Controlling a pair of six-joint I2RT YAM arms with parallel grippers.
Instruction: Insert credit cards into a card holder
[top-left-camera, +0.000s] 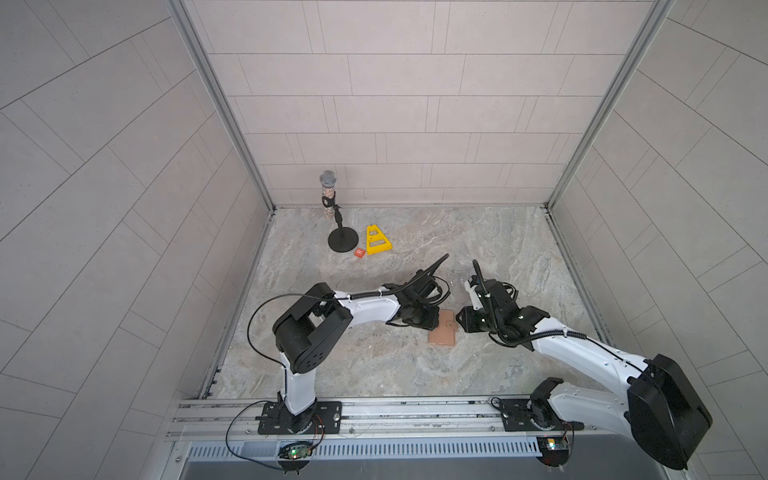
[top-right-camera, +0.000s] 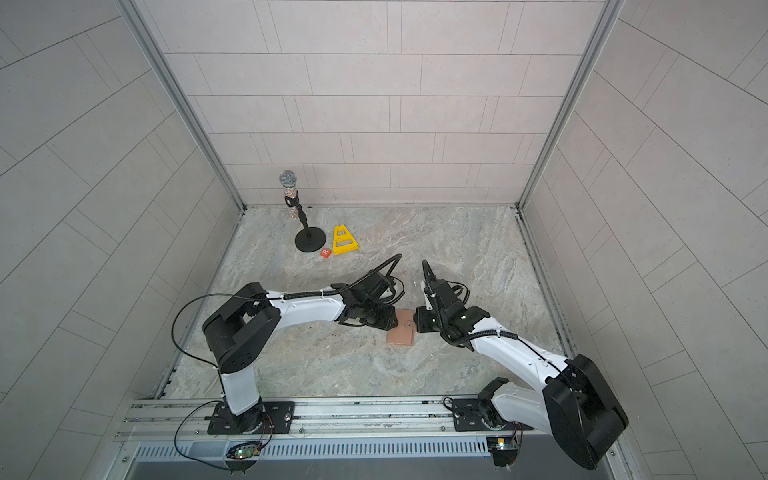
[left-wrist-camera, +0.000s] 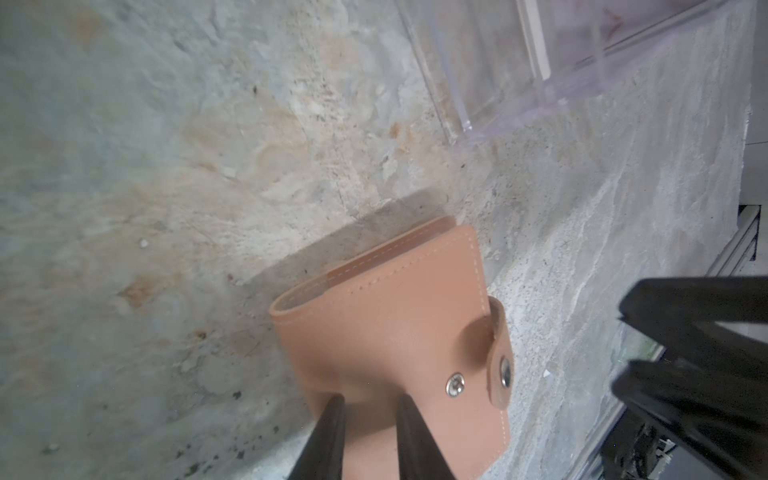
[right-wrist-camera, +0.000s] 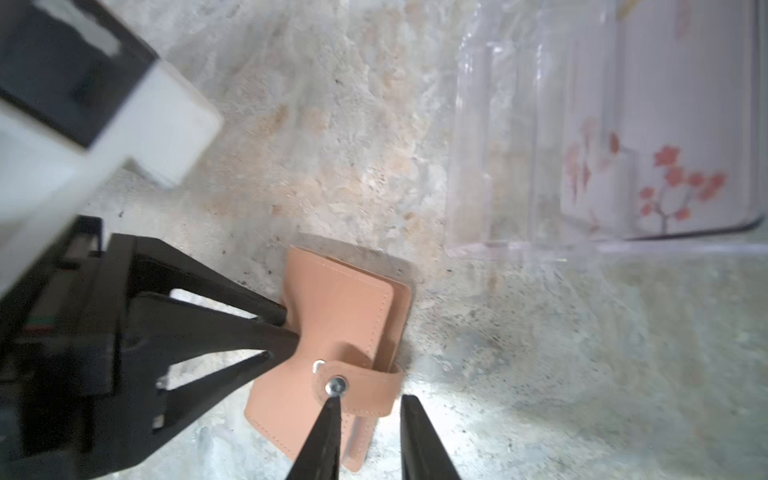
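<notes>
A tan leather card holder (top-left-camera: 441, 336) lies on the marble table, its strap (left-wrist-camera: 499, 352) with snap standing on one edge, the snap stud exposed in the left wrist view. My left gripper is open at the holder's near part, its fingers low against the leather. My right gripper (top-left-camera: 465, 318) is just right of the holder; in the right wrist view its fingertips (right-wrist-camera: 336, 416) are near the strap, and I cannot tell from the frames what lies between them. A clear acrylic box (right-wrist-camera: 496, 144) with a flower-printed card inside stands beyond the holder.
A microphone on a stand (top-left-camera: 342, 237), a yellow triangular piece (top-left-camera: 377, 248) and a small red piece (top-left-camera: 360, 253) sit at the back left. The back right and front left of the table are clear.
</notes>
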